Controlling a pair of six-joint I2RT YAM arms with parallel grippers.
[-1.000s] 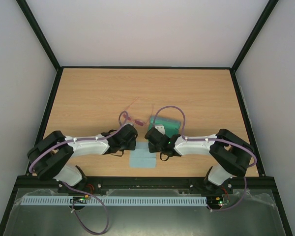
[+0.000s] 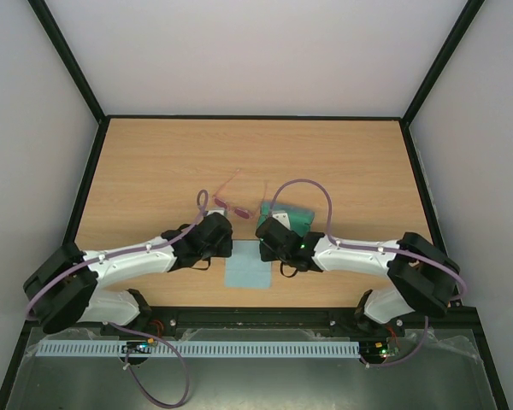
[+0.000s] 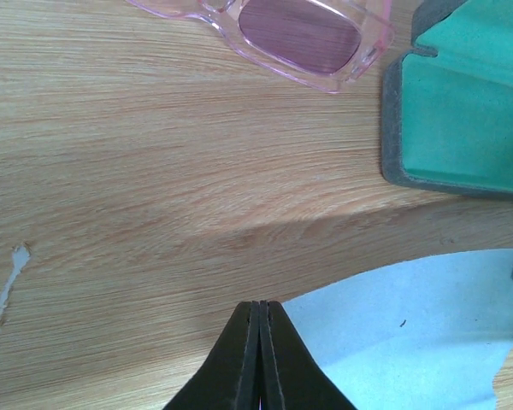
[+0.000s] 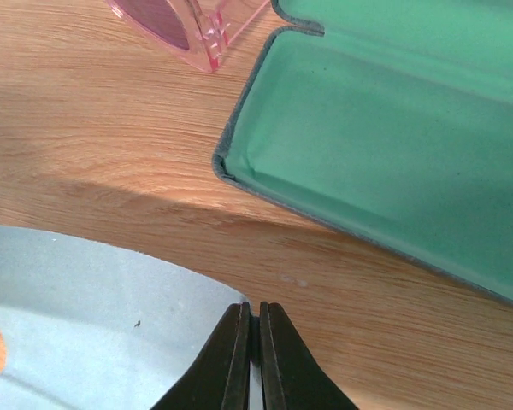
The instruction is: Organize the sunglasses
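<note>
Between the two arms a light blue cloth is stretched. My left gripper is shut on its upper left corner, and the cloth spreads rightward from the fingertips. At its other upper corner my right gripper is shut, a bit of the cloth pinched between its fingers. Pink-framed sunglasses lie unfolded beyond the grippers, one lens showing in the left wrist view. An open case with a teal-green lining sits right of them, empty where visible, partly behind the right arm in the top view.
Wide stretches of the wooden table are bare at the back and on both sides. A pale streak marks the wood left of the left gripper. Dark frame bars and walls border the table.
Held between both grippers, the cloth has shifted slightly away from the table's front edge. My left gripper has moved a little left, the right slightly right. Sunglasses and case have stayed put.
</note>
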